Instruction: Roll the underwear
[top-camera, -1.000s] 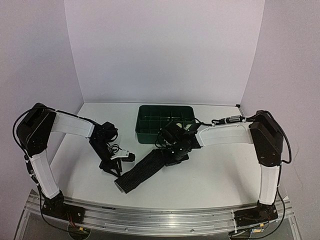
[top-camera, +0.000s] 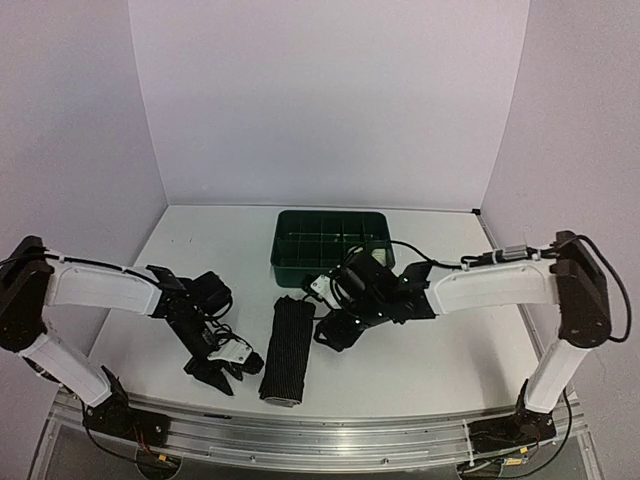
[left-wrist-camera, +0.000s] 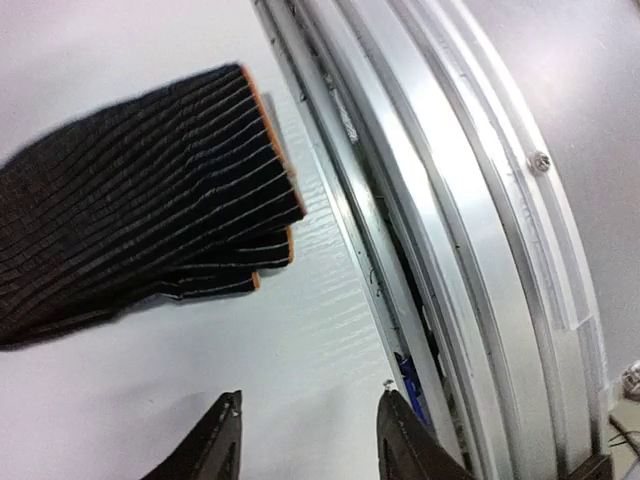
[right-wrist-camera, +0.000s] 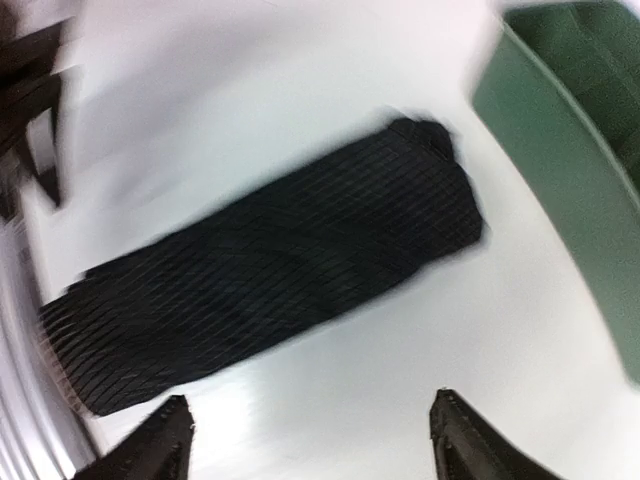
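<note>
The dark striped underwear (top-camera: 287, 350) lies as a long folded strip, front to back, in the middle of the table; its near end shows layered edges with orange trim in the left wrist view (left-wrist-camera: 150, 200), and the whole strip shows in the right wrist view (right-wrist-camera: 260, 260). My left gripper is open just left of the strip's near end, nothing between its fingers. My right gripper is open and empty, right of the strip's far half in the top view.
A green divided bin (top-camera: 328, 232) stands behind the strip. The metal rail (top-camera: 320, 425) runs along the front edge. The table is clear to the right and at the back left.
The strip has swung from diagonal to nearly straight front-to-back. Both grippers have moved, the left one toward the front, the right one up, toward the front and a little to the left.
</note>
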